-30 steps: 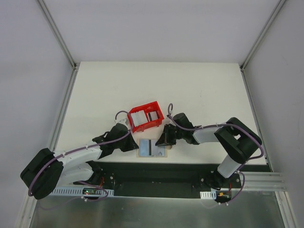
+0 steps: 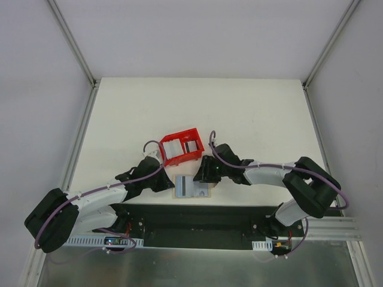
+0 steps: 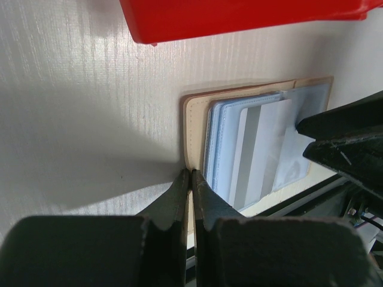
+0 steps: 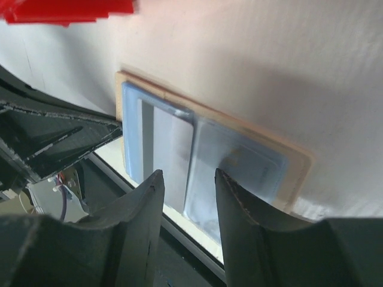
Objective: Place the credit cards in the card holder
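The card holder [image 2: 201, 192] lies spread on the table near its front edge, with a tan cover and pale blue sleeves. Tucked into its left-hand sleeve is a white card with a grey stripe; in the right wrist view this card [image 4: 170, 149] lies flat. My left gripper is shut on the tan border at the holder's left edge. Over the holder's right half hovers my right gripper, its fingers parted and empty, apart from the card.
A red tray [image 2: 199, 154] with white and dark cards [image 2: 190, 146] stands just behind the holder. The table [image 2: 251, 113] is clear behind the tray and to either side. The front table edge runs close below the holder.
The right gripper has risen. The card has slid left, deeper into the sleeve, and settled flat. My left gripper has stayed on the holder's edge.
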